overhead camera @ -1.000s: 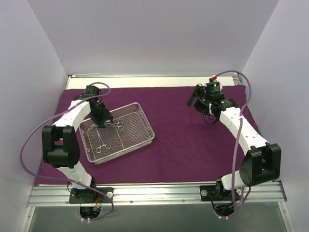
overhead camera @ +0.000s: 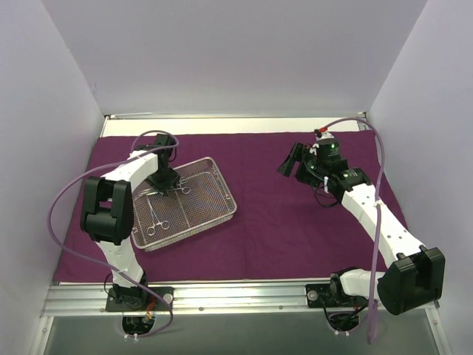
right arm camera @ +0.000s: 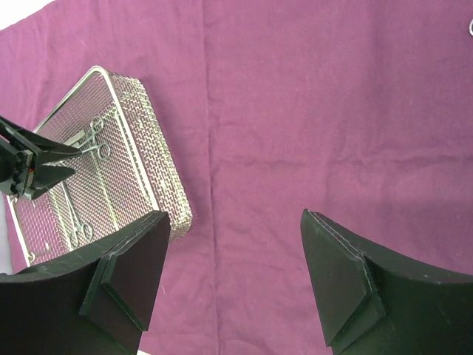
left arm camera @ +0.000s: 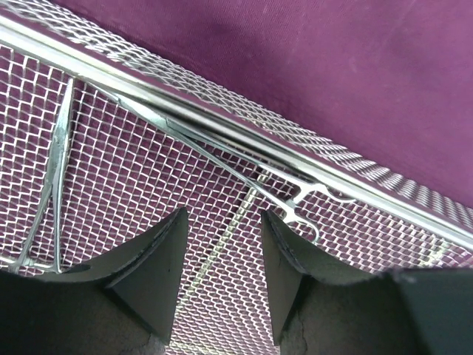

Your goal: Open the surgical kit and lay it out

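Note:
A silver wire-mesh tray (overhead camera: pixel 211 222) stands on the left half of the purple cloth. Inside it, ring-handled scissor-like instruments show: one (overhead camera: pixel 154 222) in the tray's left part, another (left arm camera: pixel 229 168) lying along the tray wall with its rings to the right. A further slim metal instrument (left arm camera: pixel 55 174) lies at the left of the left wrist view. My left gripper is over the tray, fingers apart and empty, the ringed instrument just beyond the tips. Away to the right, my right gripper hangs open above bare cloth.
The purple cloth (overhead camera: pixel 266 237) is clear across the middle. At the right wrist view's upper right edge, part of a metal ring (right arm camera: pixel 471 28) shows. Grey walls (overhead camera: pixel 44 133) bound both sides.
The left arm has swung right over the tray, covering part of the ringed instrument. My right gripper has shifted left and nearer the front.

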